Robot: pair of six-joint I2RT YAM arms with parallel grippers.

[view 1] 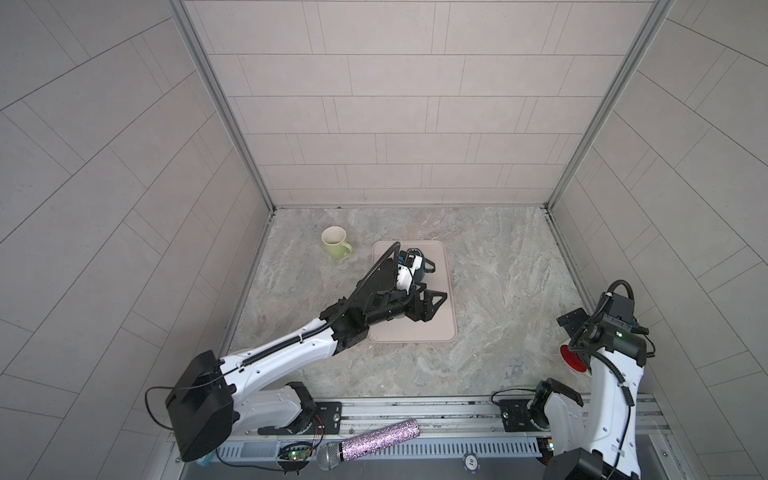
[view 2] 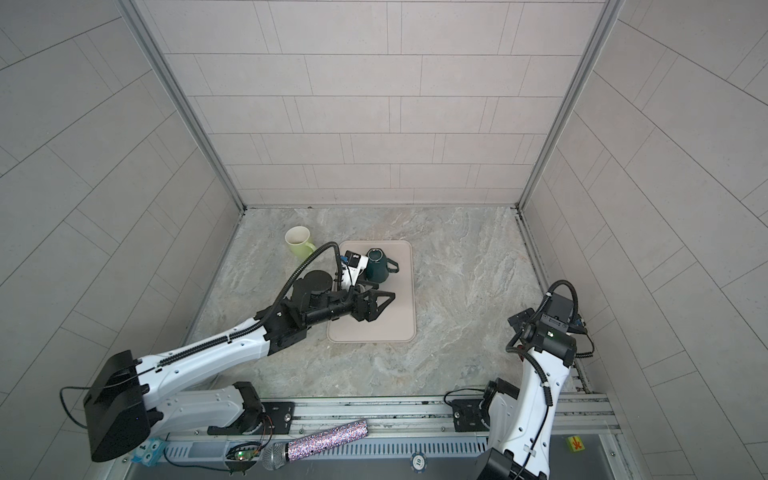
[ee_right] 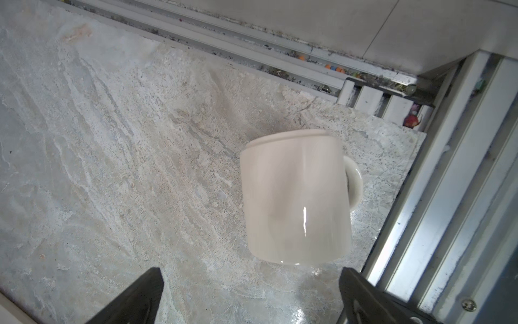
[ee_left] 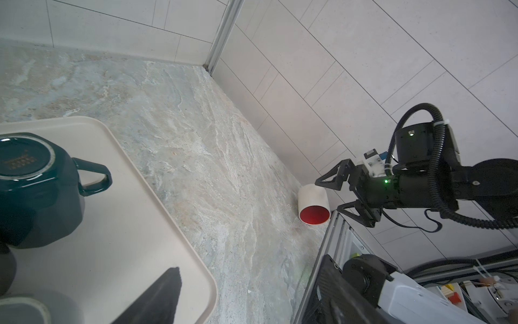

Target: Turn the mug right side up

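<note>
A white mug with red interior point(ee_right: 295, 199) lies on its side at the right front table corner, handle toward the edge; its red opening point(view 1: 573, 357) shows in the top left view. My right gripper is open just above it, fingers either side in the right wrist view. On the tray point(view 1: 428, 328) a dark teal mug point(ee_left: 37, 199) stands bottom up, handle to the right; dark and grey items beside it are partly cut off. My left gripper point(view 2: 380, 304) is open over the tray, close to the teal mug, with nothing between its fingers.
A light green mug point(view 1: 334, 244) stands upright at back left. The middle right of the table is clear. Metal rails point(ee_right: 453, 178) and the side wall border the white mug. A glittery microphone point(view 1: 376, 440) lies on the front ledge.
</note>
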